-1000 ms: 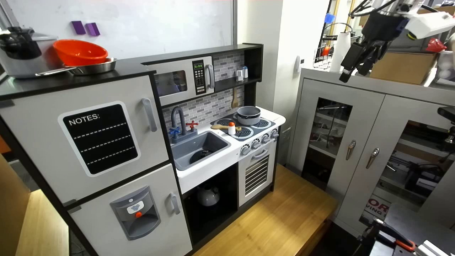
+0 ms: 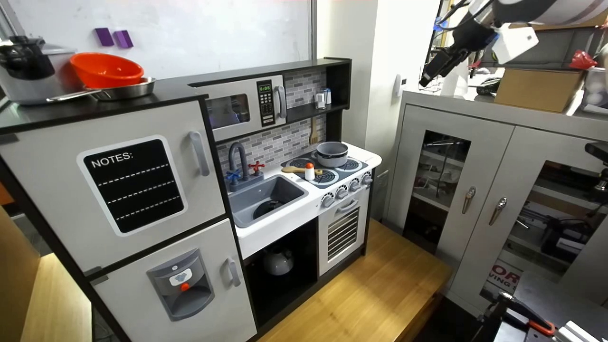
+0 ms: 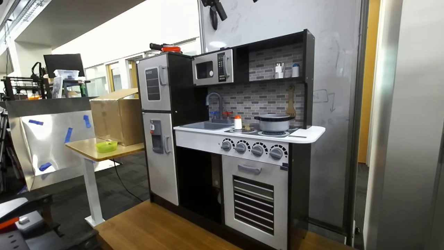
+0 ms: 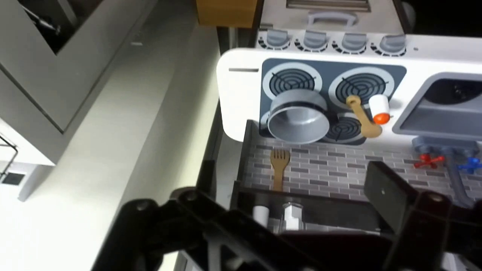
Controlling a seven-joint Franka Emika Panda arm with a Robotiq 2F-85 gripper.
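My gripper is open with nothing between its fingers. It hangs in the air at the upper right of exterior view 1, in front of the grey cabinet top and well apart from the toy kitchen. On the stove sits a grey pot (image 4: 298,116), upright and empty as far as the wrist view shows. Beside it lie a wooden spoon (image 4: 362,117) and a white shaker with an orange top (image 4: 379,108). A wooden fork-shaped spatula (image 4: 279,169) hangs on the tiled back wall. Another shaker and a clear glass with white things in it stand on the upper shelf.
The sink (image 2: 268,199) with its faucet is left of the stove. An orange bowl (image 2: 107,71) and a pan (image 2: 122,91) rest on top of the fridge. The grey cabinet (image 2: 496,137) stands to the right. The wooden platform (image 2: 353,273) in front is clear.
In exterior view 1 the gripper has moved left and up, and its wrist has turned. Objects on the stove have stayed where they were.
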